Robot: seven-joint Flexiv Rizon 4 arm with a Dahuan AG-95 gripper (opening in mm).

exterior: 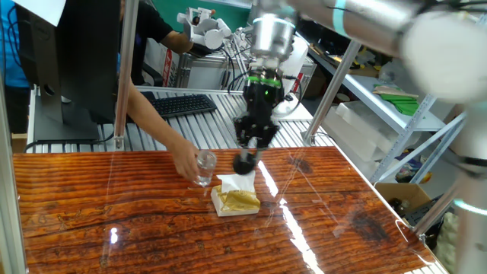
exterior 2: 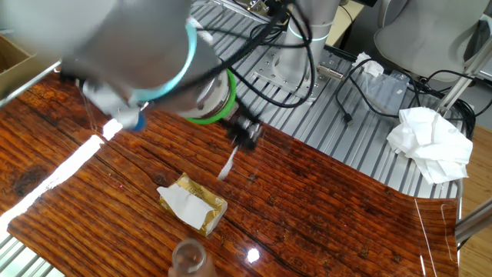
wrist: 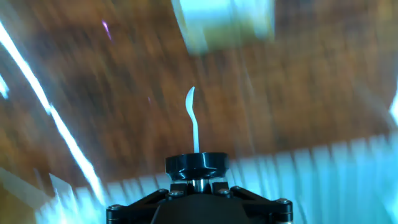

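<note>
My gripper is shut on a tool with a round black handle end (wrist: 197, 165) and a thin, curved white tip (wrist: 193, 118). In exterior view 1 the gripper (exterior: 250, 146) hangs over the table's far edge, just above and behind a tissue pack (exterior: 237, 202). The white tip (exterior 2: 227, 165) points down toward the wood in exterior view 2. A person's hand (exterior: 185, 158) grasps a clear glass jar (exterior: 205, 167), left of the gripper. That jar (exterior 2: 189, 255) shows at the bottom edge of exterior view 2. The arm is blurred.
The glossy wooden table (exterior: 114, 198) is mostly bare in front. Crumpled white tissue (exterior 2: 430, 145) lies on the metal slats at the side. A monitor (exterior: 72, 68) and a keyboard (exterior: 183, 105) stand behind the table. Loose cables hang around the arm.
</note>
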